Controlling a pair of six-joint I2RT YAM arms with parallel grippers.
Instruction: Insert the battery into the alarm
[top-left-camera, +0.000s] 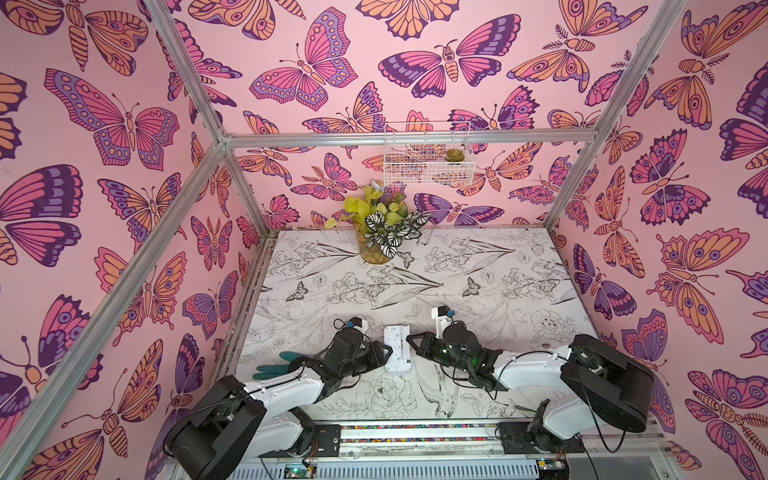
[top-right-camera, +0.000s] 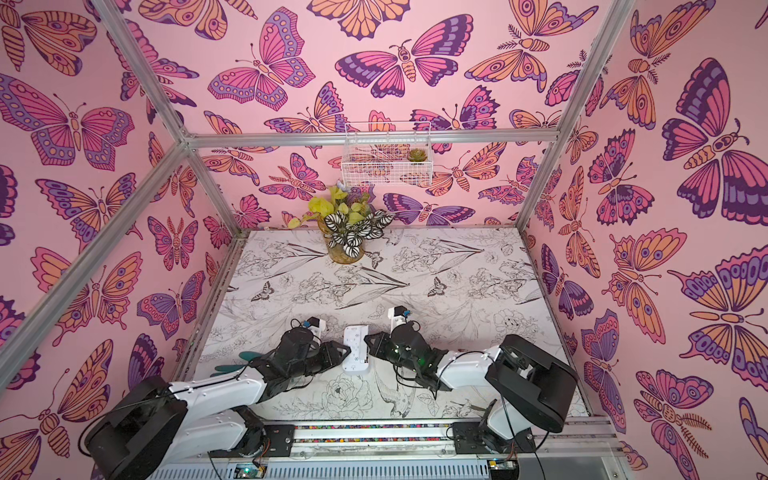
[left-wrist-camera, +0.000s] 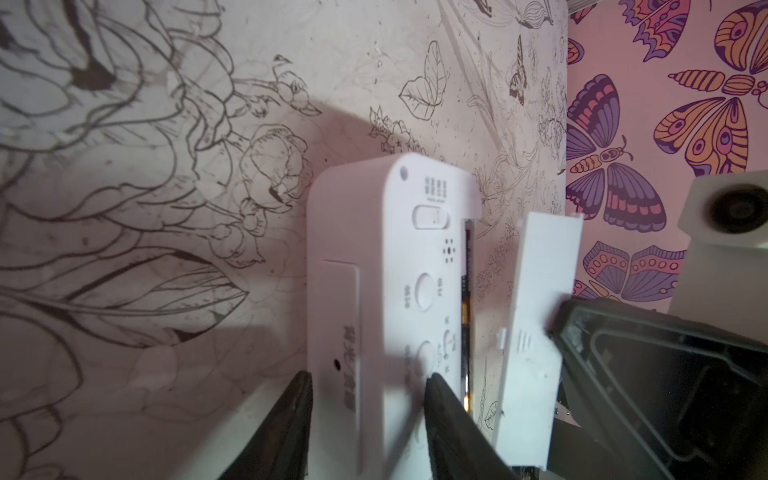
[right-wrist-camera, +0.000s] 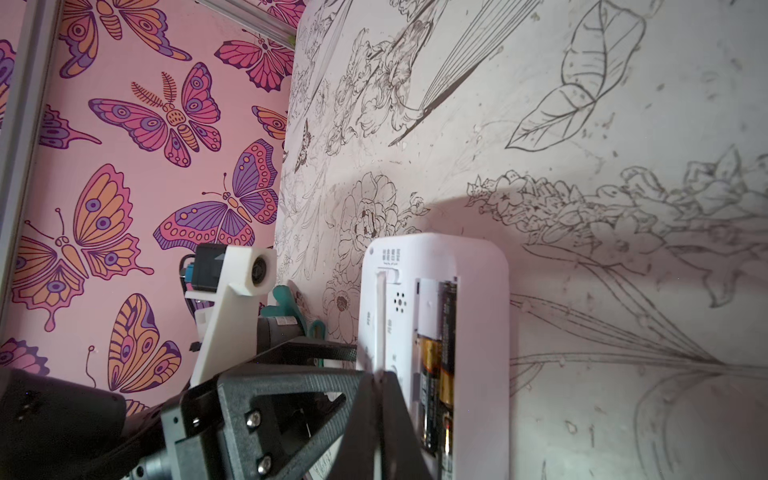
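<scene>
The white alarm (top-left-camera: 397, 348) lies on the table between my grippers, batteries (right-wrist-camera: 432, 360) visible in its open compartment in the right wrist view. My left gripper is part open, its fingers at the body's near end; whether they touch it is unclear. My right gripper is shut on the thin white battery cover, seen edge-on in the right wrist view, held above the alarm beside the compartment.
A teal glove (top-left-camera: 280, 369) lies to the left under the left arm. A potted plant (top-left-camera: 376, 232) stands at the back. The table behind the alarm is otherwise clear.
</scene>
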